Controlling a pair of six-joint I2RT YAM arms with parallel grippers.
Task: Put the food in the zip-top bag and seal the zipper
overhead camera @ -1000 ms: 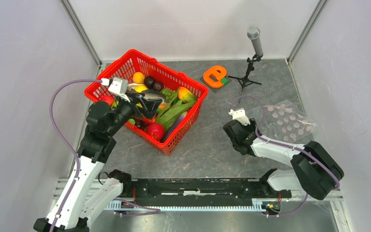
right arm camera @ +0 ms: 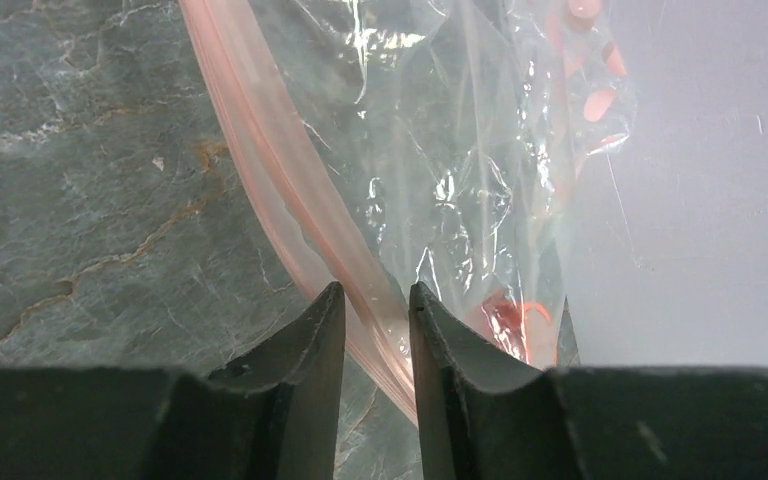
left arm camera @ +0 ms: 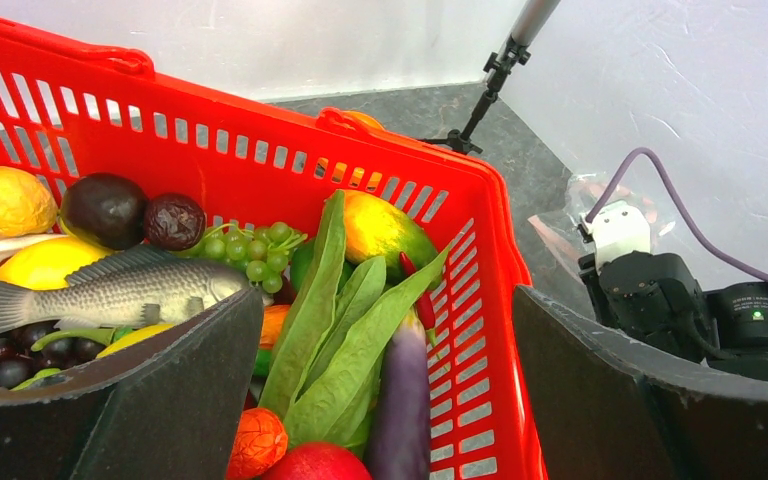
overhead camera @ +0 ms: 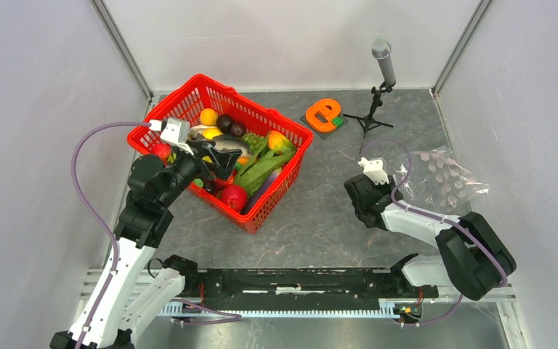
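A clear zip top bag with pinkish dots lies at the right, by the wall. Its pink zipper edge runs diagonally through the right wrist view and passes between and below the fingertips of my right gripper. These fingers stand part open, with a narrow gap; a firm hold does not show. A red and orange patch shows at the bag's lower part. My left gripper hangs wide open and empty above the food, which includes a fish, grapes and an eggplant.
The red basket holding the food fills the left middle. An orange "e"-shaped object and a microphone on a tripod stand at the back. Between basket and right arm the grey floor is clear.
My right gripper has shifted to the right in the top view, and the bag has slid slightly right as well. The left arm has hardly moved.
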